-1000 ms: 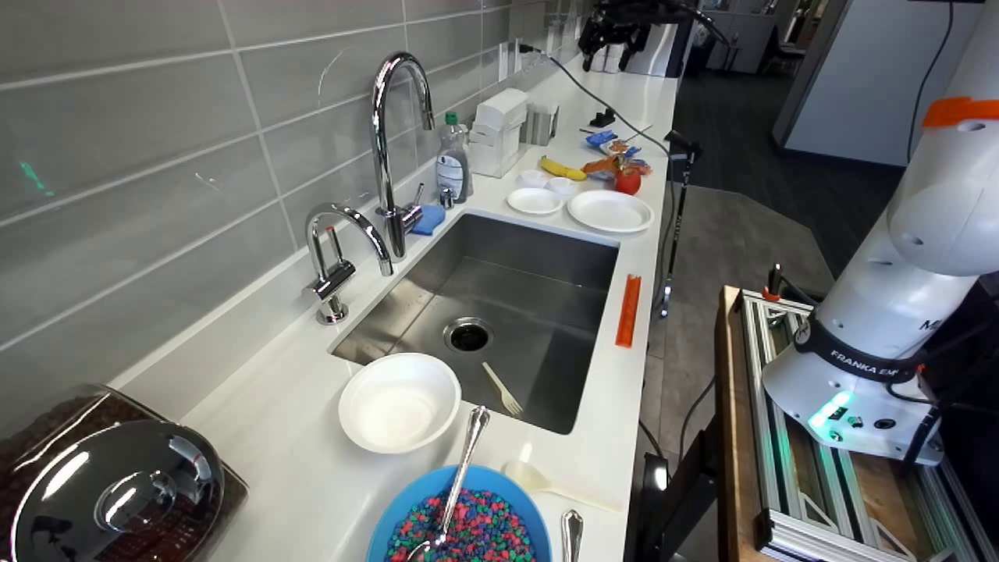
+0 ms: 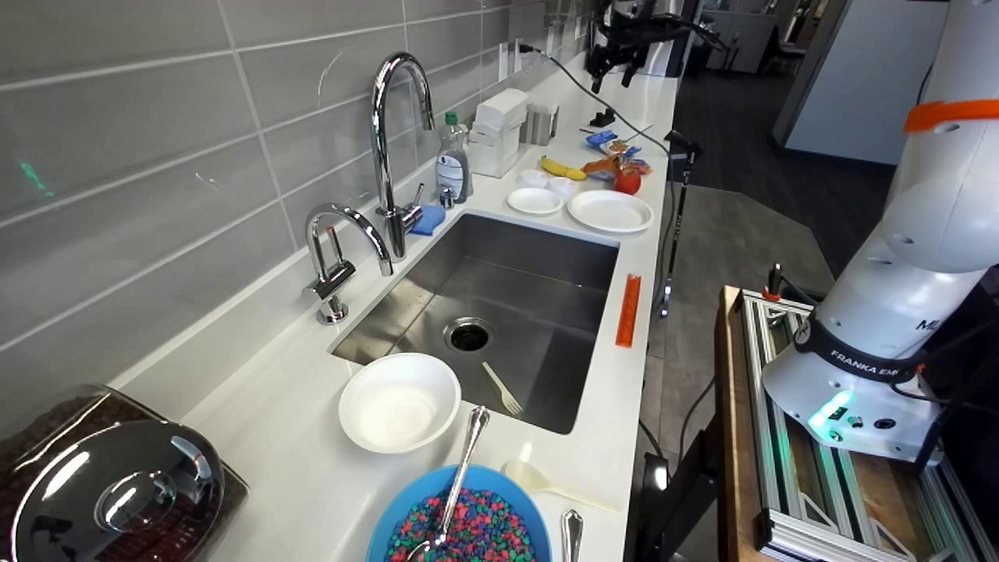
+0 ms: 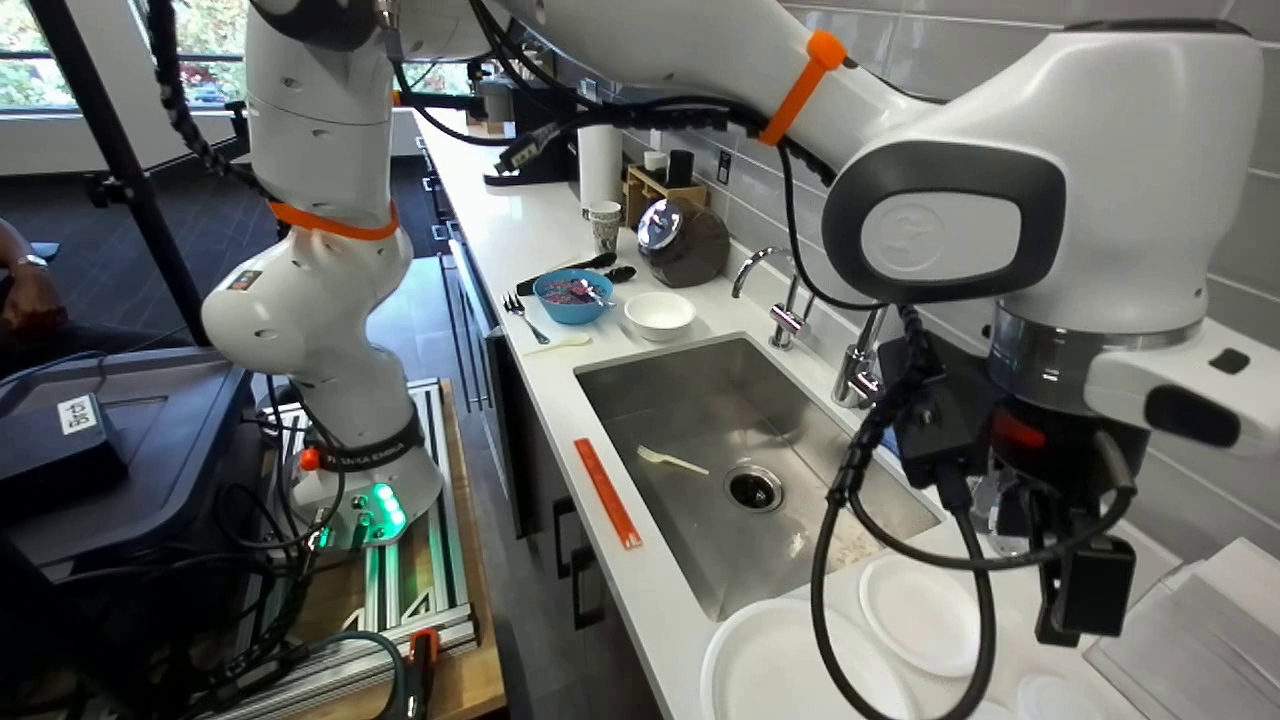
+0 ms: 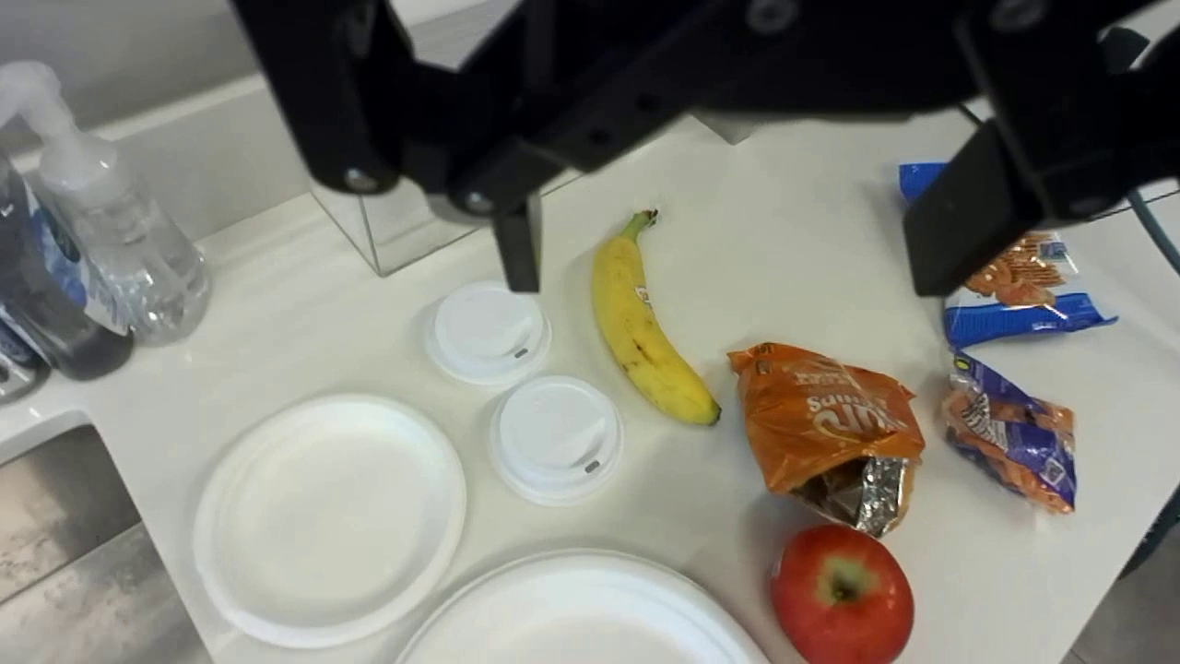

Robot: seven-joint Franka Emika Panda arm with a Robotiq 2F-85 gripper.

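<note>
My gripper stands open high over the counter, with nothing between its fingers. In the wrist view, a yellow banana (image 4: pixel 647 326) lies beneath the gap, nearer the left finger. Right of the banana sits a torn orange snack bag (image 4: pixel 824 426), and a red apple (image 4: pixel 843 592) rests just below that. A purple snack packet (image 4: pixel 1012 432) and a blue snack bag (image 4: pixel 1023 293) lie farther right, the blue one partly hidden by the right finger. Two white cup lids (image 4: pixel 556 437) are left of the banana.
White plates (image 4: pixel 332 520) lie beside the sink (image 2: pixel 524 309), which holds a fork (image 2: pixel 503 389). A soap bottle (image 2: pixel 453 164) and napkin holder (image 2: pixel 498 136) stand along the wall. A blue bowl (image 2: pixel 538 520), a white bowl (image 2: pixel 399 403) and an orange strip (image 2: pixel 628 311) are on the counter.
In exterior view 1 my gripper has come lower, and the arm's lower links have tilted slightly toward the counter. The objects on the counter look unmoved.
</note>
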